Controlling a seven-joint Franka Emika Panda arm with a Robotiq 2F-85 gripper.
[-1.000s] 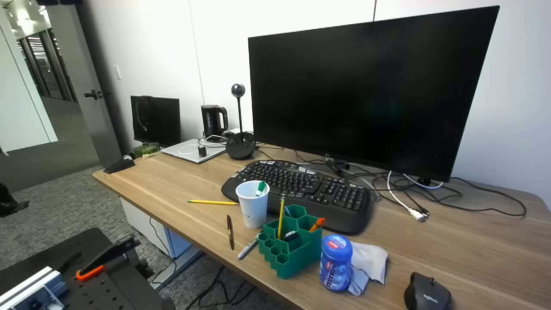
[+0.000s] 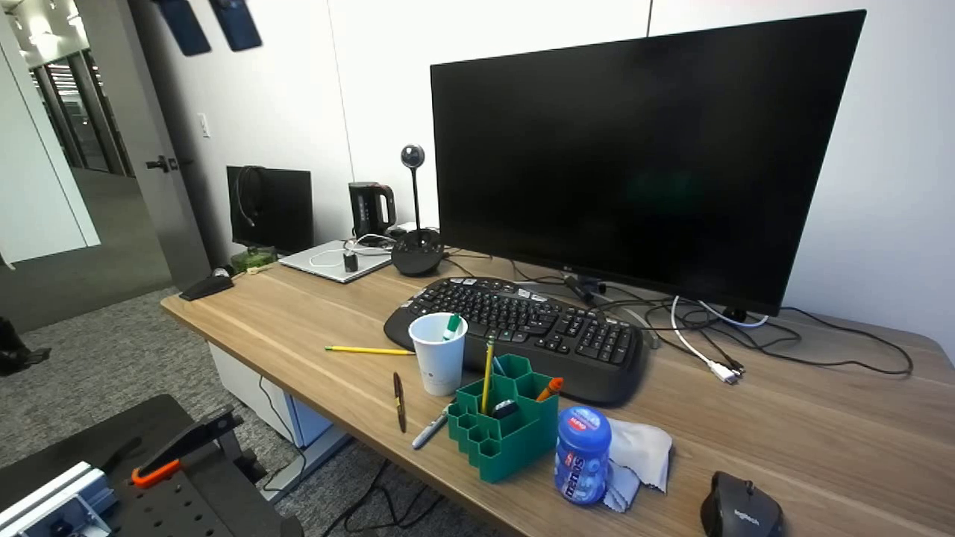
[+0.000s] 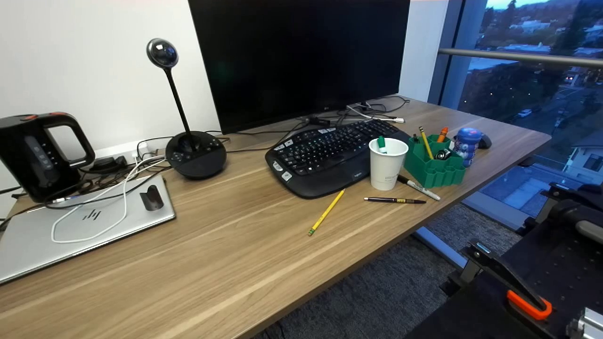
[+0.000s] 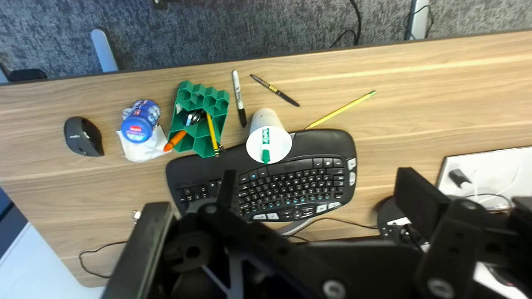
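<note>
My gripper is open and empty, high above the desk. In exterior view 1 its two dark fingers [image 2: 183, 27] hang at the top left. Below it, a white paper cup [image 3: 387, 169] stands upright with a green-capped marker [image 4: 265, 144] inside. Beside the cup is a green honeycomb organizer [image 2: 506, 443] with a pencil, an orange marker and other small items in it. A marker with a black cap [image 4: 238, 97], a dark pen [image 4: 274, 90] and a yellow pencil [image 4: 341, 109] lie loose on the wood.
A black keyboard [image 4: 299, 184] lies behind the cup, before a large monitor [image 2: 644, 170]. Near the organizer are a blue gum bottle [image 2: 583, 456], a cloth [image 2: 642, 452] and a mouse [image 2: 741, 509]. A laptop [image 3: 113, 214], kettle [image 3: 42, 152] and webcam stand [image 3: 195, 155] occupy the far end.
The gripper's fingers have come lower and further right in exterior view 1, where only their tips showed at the top edge. The desk items stay put.
</note>
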